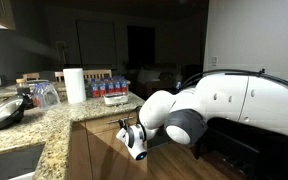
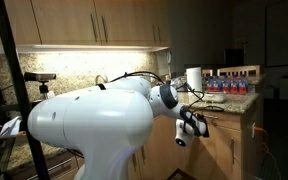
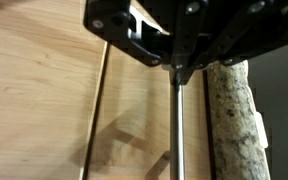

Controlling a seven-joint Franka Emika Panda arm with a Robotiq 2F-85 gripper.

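My gripper is at the wooden cabinet front, just under the counter edge, with its dark fingers closed together. A slim metal bar handle (image 3: 177, 135) runs away from the fingertips across the pale wood drawer front (image 3: 134, 125) in the wrist view. Whether any part of the bar sits between the fingers is hidden. From exterior view 1 the hand (image 1: 135, 138) hangs low before the cabinet (image 1: 96, 145). Exterior view 2 has the fingers against the upper drawer front, which looks flush with the cabinet.
Above the drawer, the granite counter (image 1: 52, 145) carries a paper towel roll (image 1: 75, 86), several bottles (image 1: 107, 87) and a white rack or tray (image 1: 116, 99). A dark pan (image 1: 4, 113) lies at the left. Open wood floor (image 1: 169, 165) lies before the cabinet.
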